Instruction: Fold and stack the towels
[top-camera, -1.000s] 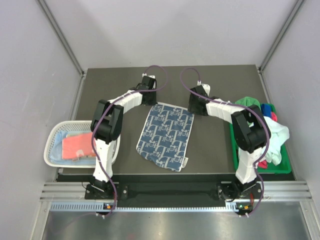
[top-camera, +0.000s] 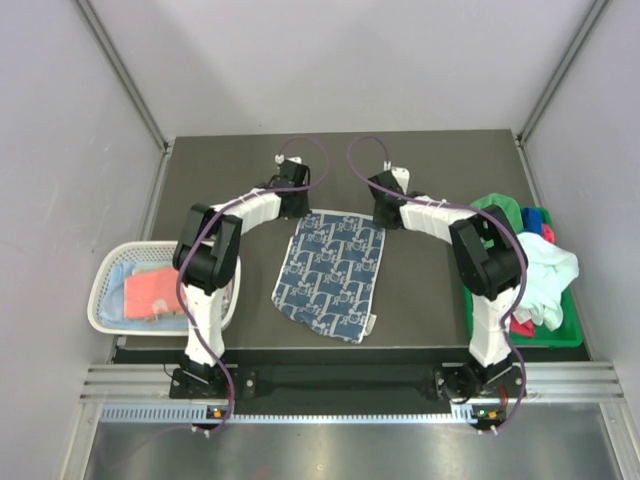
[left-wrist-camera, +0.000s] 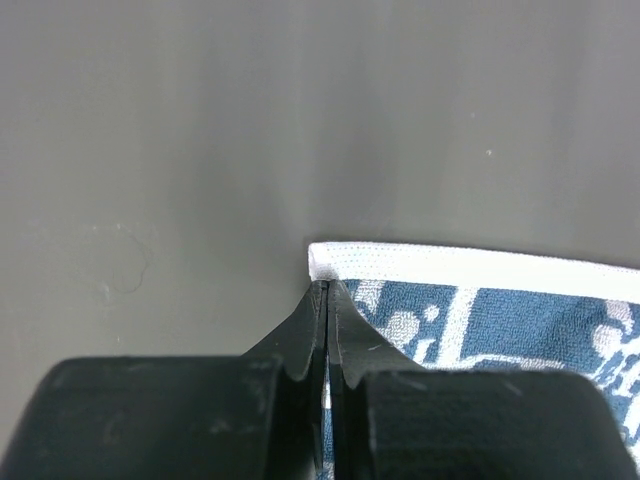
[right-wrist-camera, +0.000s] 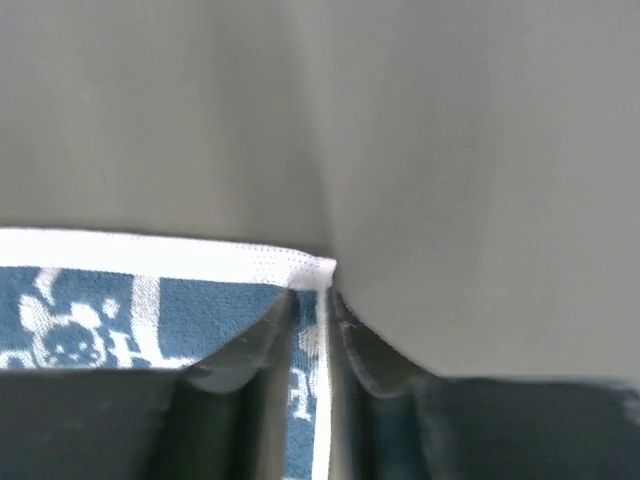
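A blue patterned towel with a white border (top-camera: 330, 275) lies spread in the middle of the dark table, its near edge slightly rumpled. My left gripper is shut at the far left corner, the towel's white hem at its fingertips. My right gripper is at the far right corner, its fingers a little apart on either side of the towel's edge; that view is blurred. Whether either holds cloth firmly is hard to tell.
A white basket (top-camera: 98, 292) with folded towels sits at the left. A green basket (top-camera: 555, 332) with loose towels stands at the right. Bare table (top-camera: 420, 300) surrounds the spread towel.
Both grippers have shifted slightly to the left, my left one also toward the near side, and the towel's far edge has moved a little with them.
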